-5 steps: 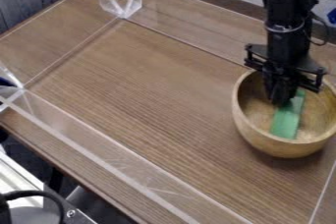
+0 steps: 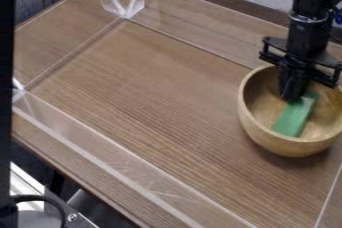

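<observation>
A wooden bowl (image 2: 267,135) sits at the right side of the table, with a green object (image 2: 290,120) lying inside it. My black gripper (image 2: 295,90) points down into the bowl from above, its tips at the upper end of the green object. The fingertips are small and dark against the bowl, so whether they hold anything is hard to see.
The wooden table (image 2: 140,92) is bare across its middle and left. Clear strips and corner pieces run along its edges. A black curved part shows at the lower left corner.
The arm has shifted slightly to the right since a second ago, with the gripper staying over the bowl. The bowl and green object look nearly unchanged.
</observation>
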